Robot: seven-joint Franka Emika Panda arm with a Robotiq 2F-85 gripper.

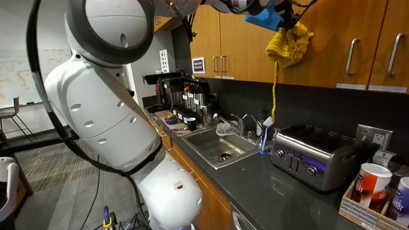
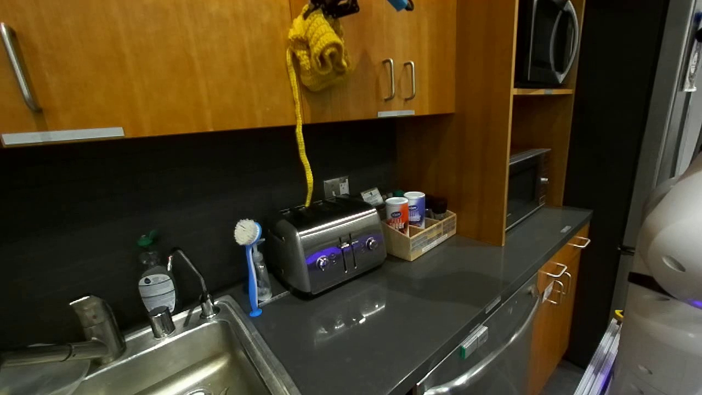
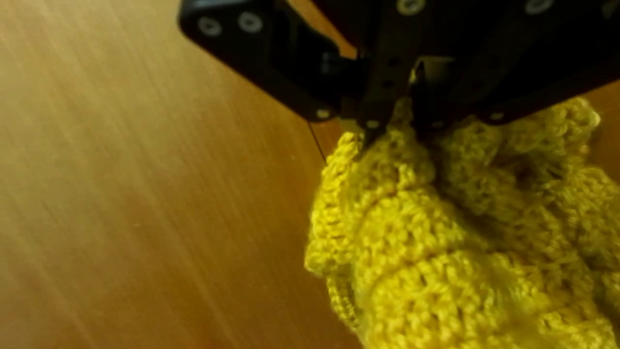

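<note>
A crumpled yellow knitted piece point(image 1: 290, 46) hangs high over the counter, close to the wooden upper cabinets. My gripper is shut on a pinched fold at its top, and the knit point(image 3: 418, 256) spreads out below the fingers in the wrist view. From it a long thin yellow strap point(image 2: 299, 131) dangles down toward the back of the steel toaster point(image 2: 329, 244). Whether the strap's lower end touches the toaster, I cannot tell. Only the lower part of the gripper point(image 2: 329, 9) shows at the top of exterior view 2.
A sink point(image 1: 223, 147) lies left of the toaster, with a blue-handled brush point(image 2: 252, 266) standing between them. To the toaster's right sits a box point(image 2: 421, 240) of canisters. The dark counter point(image 2: 395, 296) in front of the toaster is clear. Cabinet handles point(image 1: 351, 57) stick out nearby.
</note>
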